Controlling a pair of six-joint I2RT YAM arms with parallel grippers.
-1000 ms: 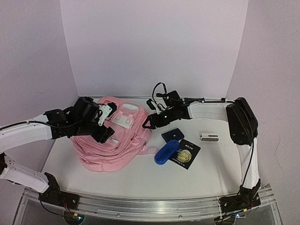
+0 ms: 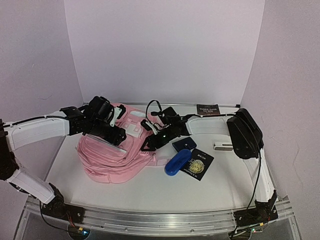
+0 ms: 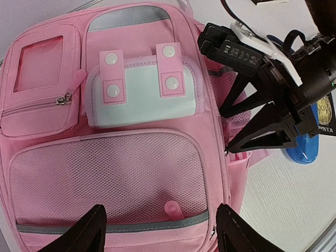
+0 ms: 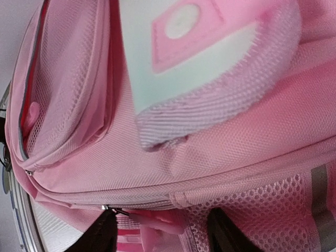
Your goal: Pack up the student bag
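The pink backpack (image 2: 107, 167) lies on the table's left half, front pockets facing up. My left gripper (image 2: 120, 138) is above its front mesh pocket (image 3: 113, 178); its fingers (image 3: 86, 231) are spread with nothing held. At the bag's right edge, my right gripper stands open. A pink zipper pull (image 4: 157, 220) shows between its fingertips, not visibly clamped. To the right lie a blue case (image 2: 175, 165), a black book (image 2: 200, 162), a dark blue notebook (image 2: 185, 143) and a white box-like item (image 2: 223, 146).
Another dark book (image 2: 208, 109) sits at the back, beyond the right forearm. The blue case overlaps the black book's left edge. A pink strap (image 2: 161, 162) reaches from the bag toward the case. Table space in front and at the right is clear.
My right gripper has come left and lower to the bag's right edge. The left one shifted slightly right above the bag. The loose items have not moved.
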